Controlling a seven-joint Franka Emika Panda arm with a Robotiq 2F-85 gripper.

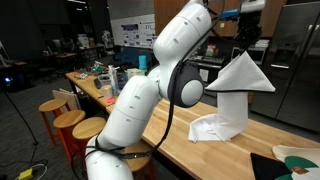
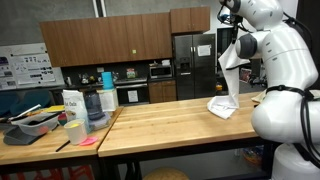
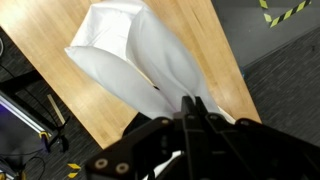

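A white cloth (image 1: 234, 88) hangs in a long fold down to the wooden table (image 1: 180, 145), where its lower end lies bunched. High over the table, my gripper is shut on the cloth's upper end. From the fingertips two white folds spread apart in the wrist view. The hanging cloth (image 2: 232, 82) shows at the right in exterior view 2, its bottom resting on the tabletop. The fingertips themselves are small and dark there, hard to make out.
A black flat item (image 1: 266, 167) and a white-and-green one (image 1: 298, 157) lie near the table's right end. Containers (image 2: 88, 108) crowd the far left end. Red stools (image 1: 68, 119) stand beside the table. The middle of the tabletop is bare.
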